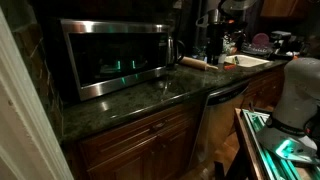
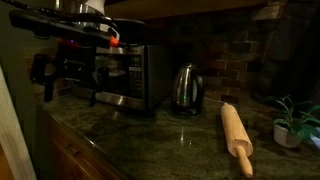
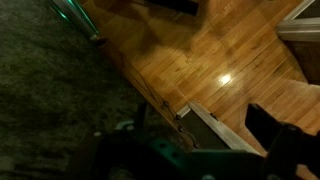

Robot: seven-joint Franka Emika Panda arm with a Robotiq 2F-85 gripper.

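The main items are those on the counter. My gripper [image 2: 70, 92] hangs in the upper left of exterior view 2, in front of the microwave [image 2: 122, 75]. In the wrist view its two dark fingers [image 3: 262, 122] stand wide apart, and nothing shows between them. Below them lie the dark counter edge and the wooden floor [image 3: 215, 60]. A wooden rolling pin [image 2: 235, 135] lies on the counter at the right of exterior view 2, well apart from the gripper.
A kettle [image 2: 187, 88] stands between microwave and rolling pin. At the far right is a potted plant [image 2: 292, 128]. The dark stone counter [image 1: 130, 108] is clear in front of the microwave. Wooden cabinets [image 1: 140, 150] lie below, and a sink [image 1: 246, 60] is farther back.
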